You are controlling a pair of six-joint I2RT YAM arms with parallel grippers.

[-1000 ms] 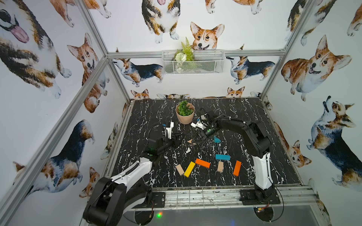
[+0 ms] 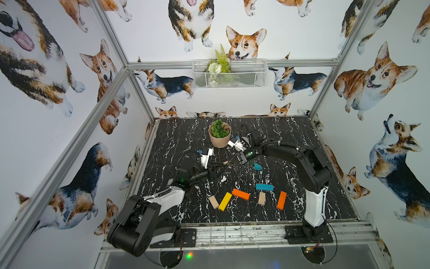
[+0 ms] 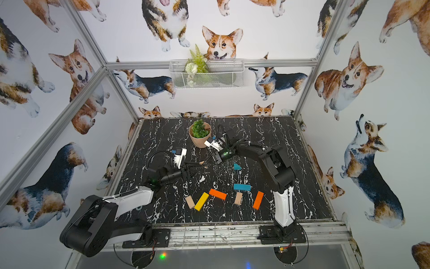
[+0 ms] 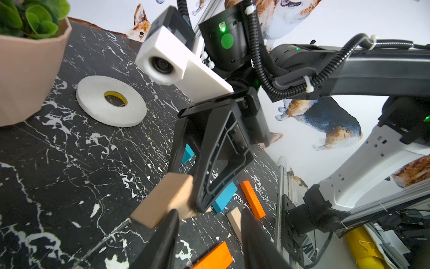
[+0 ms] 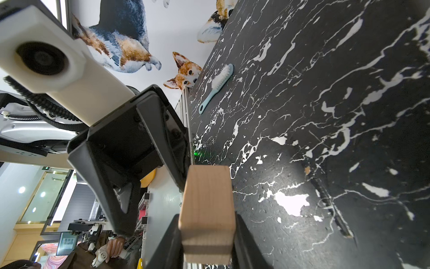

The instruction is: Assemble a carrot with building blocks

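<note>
A tan block is in the right gripper, raised over the middle of the table in front of the plant pot, filling the space between its fingers in the right wrist view. My left gripper faces it from close by, its fingertips just below the block in its own view; whether they touch is unclear. Orange blocks [image 2: 240, 194] [image 2: 281, 200], a yellow block [image 2: 225, 201], a blue block [image 2: 264, 187], tan blocks [image 2: 213, 202] [image 2: 261, 198] and a small teal piece [image 2: 257, 166] lie loose on the table.
The plant pot [image 2: 220, 139] stands at the back middle, with a white tape roll [image 4: 89, 98] beside it. A brush [image 5: 215, 87] lies on the table in the right wrist view. The table's back corners are clear.
Both arms have shifted: the left gripper has moved toward the middle, closer to the right gripper, and the tan block is higher, between the two grippers.
</note>
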